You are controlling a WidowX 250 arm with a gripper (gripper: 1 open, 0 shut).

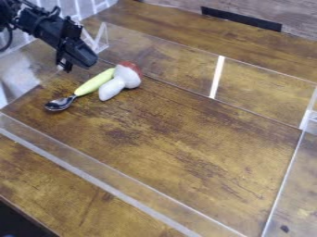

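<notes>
A spoon with a yellow handle [95, 81] lies diagonally on the wooden table, its metal bowl [57, 104] toward the lower left. Just right of it is a white, plush-like object [119, 81] with a red top. My black gripper [72, 61] is at the upper left, above and left of the handle, apart from the spoon as far as shows. Whether its fingers are open or shut on something is too small to tell.
Clear low barriers edge the wooden surface [186, 148] at left, back and right. The middle and front of the table are bare. A white stripe runs near the back middle.
</notes>
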